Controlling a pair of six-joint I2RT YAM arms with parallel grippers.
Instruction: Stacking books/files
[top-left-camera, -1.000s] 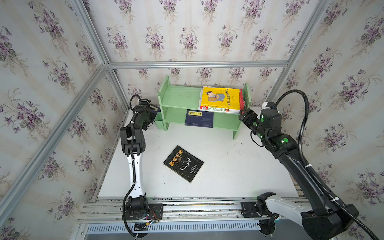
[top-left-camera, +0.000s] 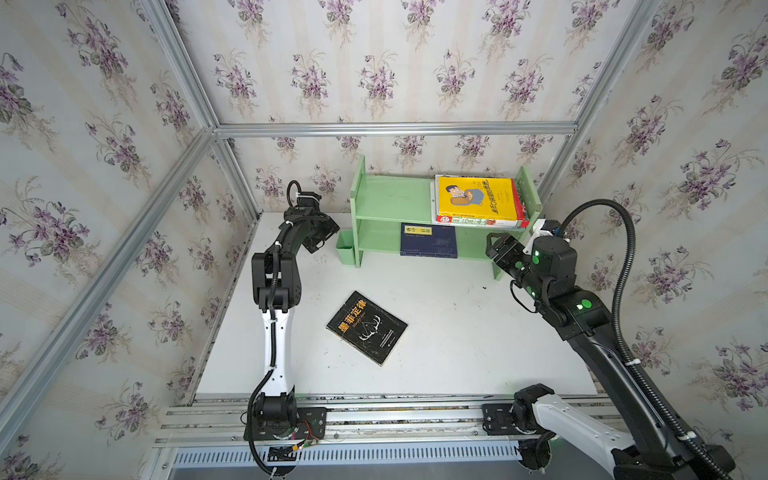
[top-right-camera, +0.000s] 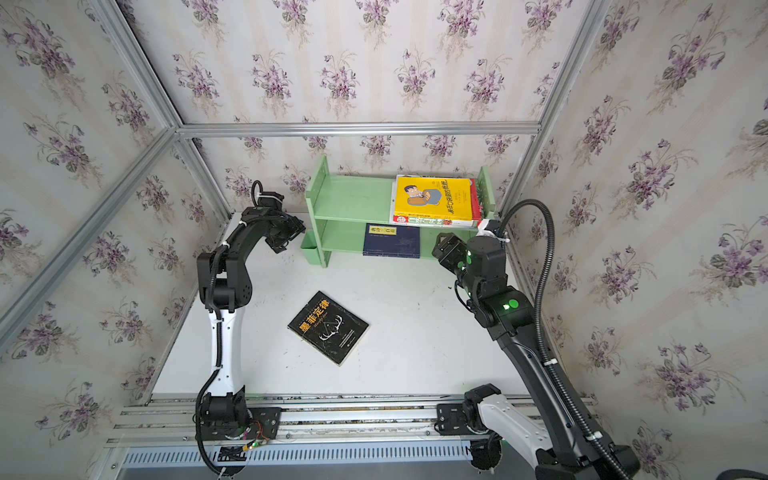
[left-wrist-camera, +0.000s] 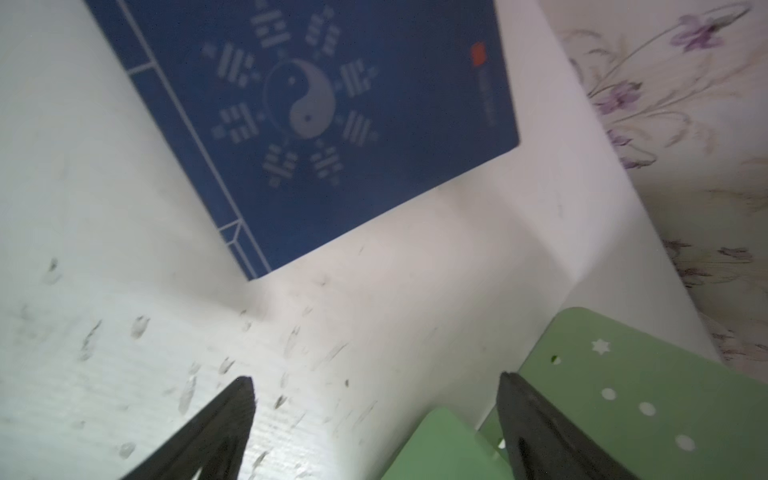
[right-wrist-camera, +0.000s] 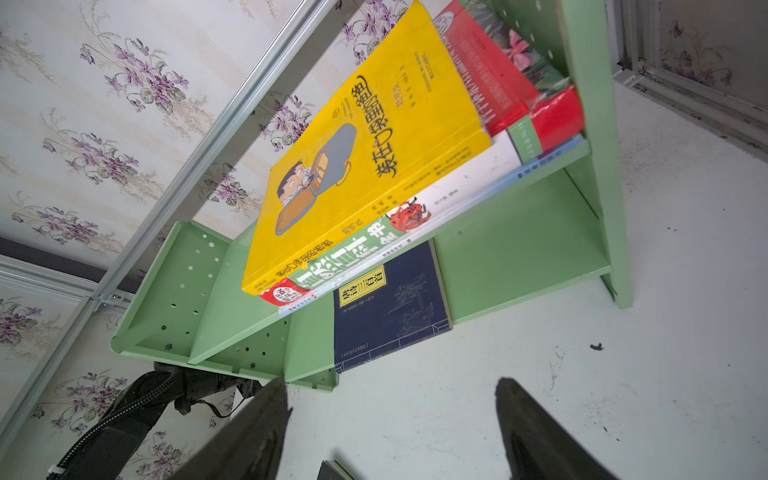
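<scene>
The green two-tier shelf (top-left-camera: 392, 197) stands at the back of the table. On its upper tier, at the right, lies a stack with a yellow book (top-left-camera: 477, 197) on top. A dark blue book (top-left-camera: 429, 241) lies flat on the lower tier. Out on the open table is a black book (top-left-camera: 366, 326). My left gripper (top-left-camera: 324, 237) is open at the shelf's left side. Its wrist view shows another blue book (left-wrist-camera: 320, 112) with a yin-yang emblem ahead of the fingers, apart from them. My right gripper (top-left-camera: 494, 249) hangs by the shelf's right end, fingers apart, nothing between them.
A small green bin (top-left-camera: 346, 247) is attached at the shelf's left side. Red and white books (right-wrist-camera: 512, 72) lie with the yellow one. The table's front and right are clear. Walls close in behind and to the sides.
The shelf has slid right with its books and bin. My left gripper has shifted right with it; the right gripper went slightly right. The black book stayed put.
</scene>
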